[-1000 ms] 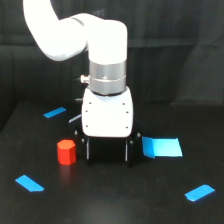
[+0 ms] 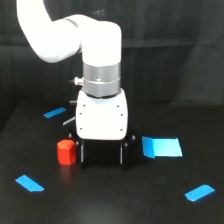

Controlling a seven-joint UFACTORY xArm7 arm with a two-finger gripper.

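Observation:
A small red six-sided block [image 2: 67,152] sits on the black table, left of the middle of the view. My gripper [image 2: 102,155] hangs low just to the right of the block, under the white hand [image 2: 101,116]. Its thin dark fingers are hard to make out against the table, but they stand well apart, so the gripper is open. Nothing shows between them. In this view the left finger is close to the block's right side; whether they touch, I cannot tell.
Blue tape marks [image 2: 30,184] lie on the table at front left, with others at back left and front right [image 2: 200,192]. A light blue square [image 2: 167,147] with a darker blue strip [image 2: 148,147] lies right of the gripper. The front middle is clear.
The arm and gripper have shifted a little to the left, nearer the block, and slightly lower in the view. The red block and the blue pieces have stayed put.

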